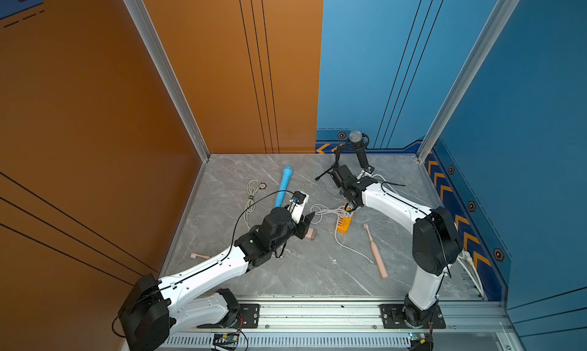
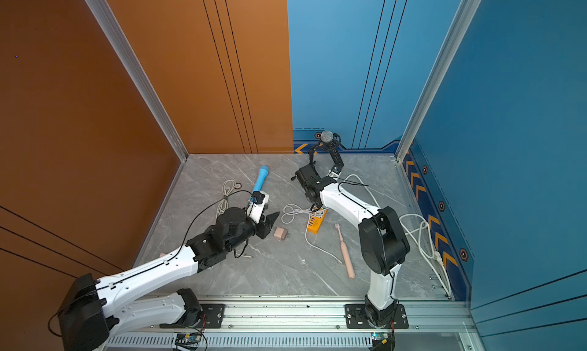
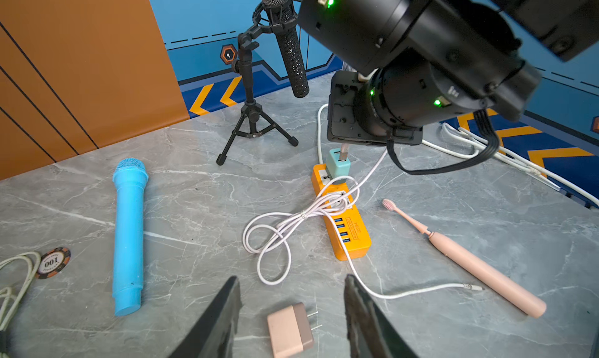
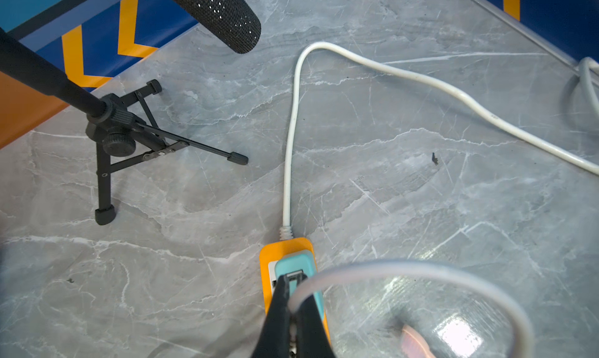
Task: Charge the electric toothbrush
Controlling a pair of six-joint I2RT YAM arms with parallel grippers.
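A pink electric toothbrush [image 3: 484, 272] lies right of the orange power strip [image 3: 353, 235], which carries a teal adapter [image 3: 337, 164] at its far end. A coiled white cable [image 3: 272, 242] rests beside and across the strip. My right gripper is over the teal adapter, shut on the white cable, whose end is between its fingertips; whether it touches the adapter is unclear. My left gripper is part open above the front middle, nothing between its fingers, a pink plug adapter [image 3: 285, 333] below it.
A blue microphone [image 3: 128, 239] and another bundled cable [image 1: 250, 198] lie to the left. A black microphone on a tripod [image 4: 118, 133] stands at the back. The strip's cord runs along the right side. The front middle has free table space.
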